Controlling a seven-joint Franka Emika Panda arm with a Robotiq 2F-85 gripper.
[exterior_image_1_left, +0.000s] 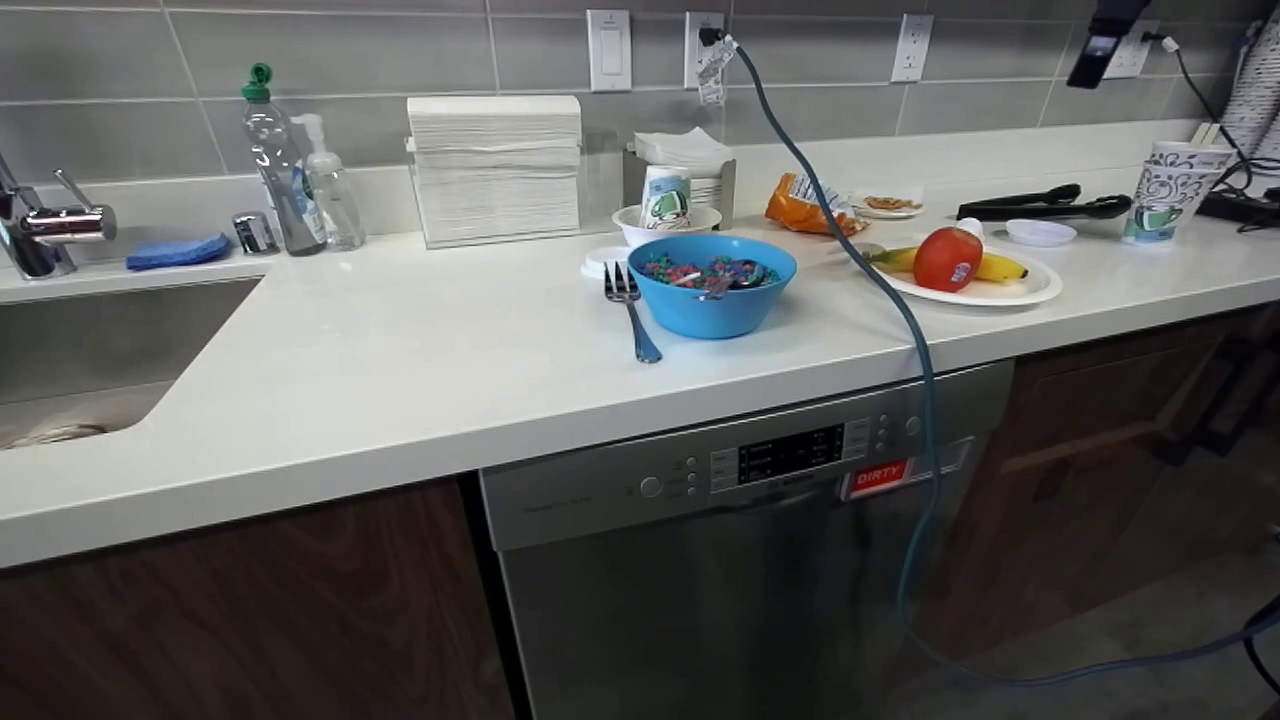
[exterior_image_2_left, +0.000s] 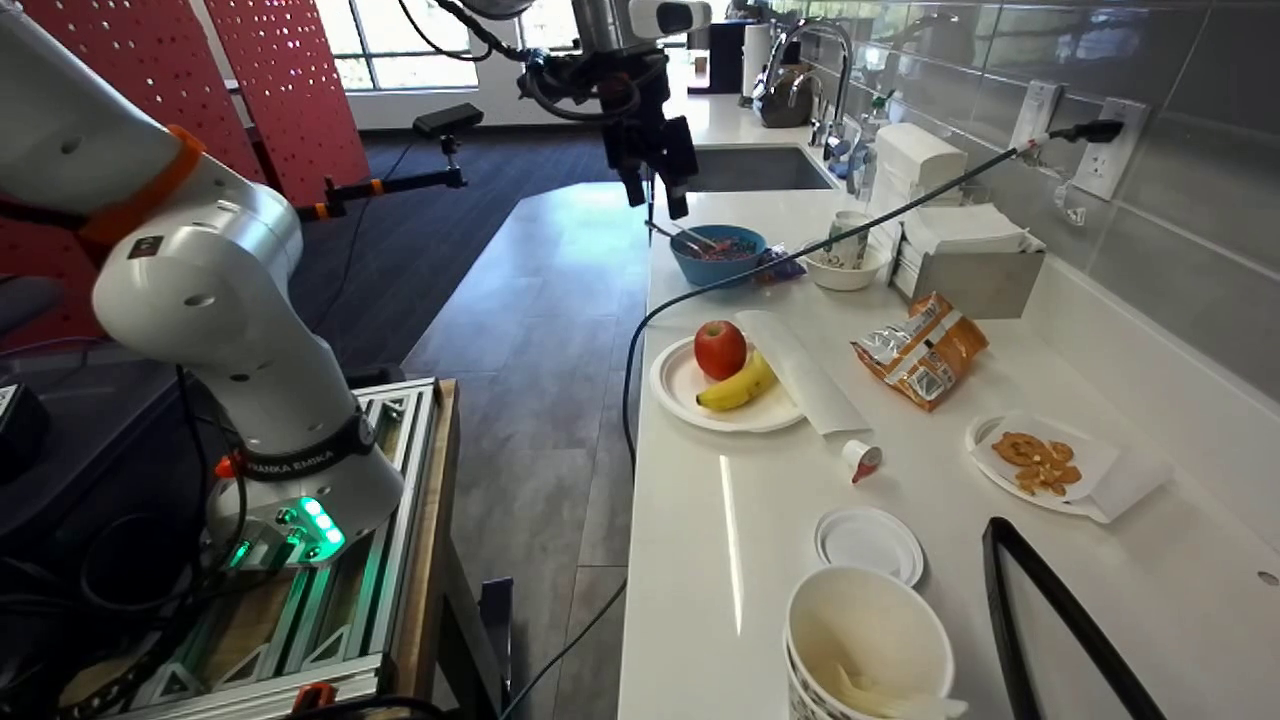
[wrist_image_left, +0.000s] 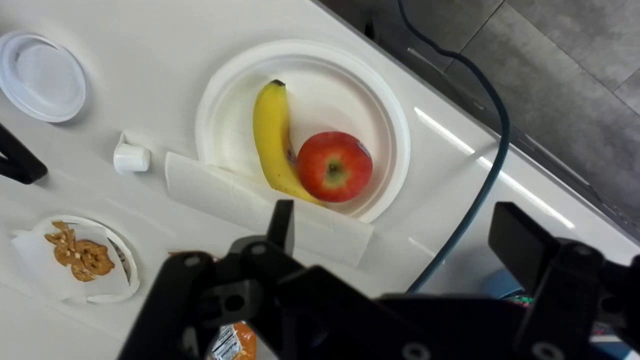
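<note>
My gripper is open above the counter, its two black fingers wide apart with nothing between them. In exterior view 2 the gripper (exterior_image_2_left: 657, 192) hangs high over the counter's front edge. A white plate (wrist_image_left: 228, 84) carries a banana (wrist_image_left: 271, 132) and a red apple (wrist_image_left: 334, 167), which touch each other; in the wrist view both lie beyond the fingertips. The blue bowl (exterior_image_1_left: 708, 306), holding small colourful wrapped pieces, stands further along toward the sink, with a fork (exterior_image_1_left: 636, 318) beside it. Most of the bowl is hidden behind a finger in the wrist view.
A blue cable (exterior_image_1_left: 882, 282) runs from the wall outlet across the counter and over its front edge, between bowl and plate. An orange snack bag (exterior_image_2_left: 924, 348), a pretzel plate (exterior_image_2_left: 984, 432), black tongs (exterior_image_2_left: 1008, 600) and a paper cup (exterior_image_2_left: 870, 600) stand around. Left of the fork, the countertop (exterior_image_1_left: 420, 336) is clear.
</note>
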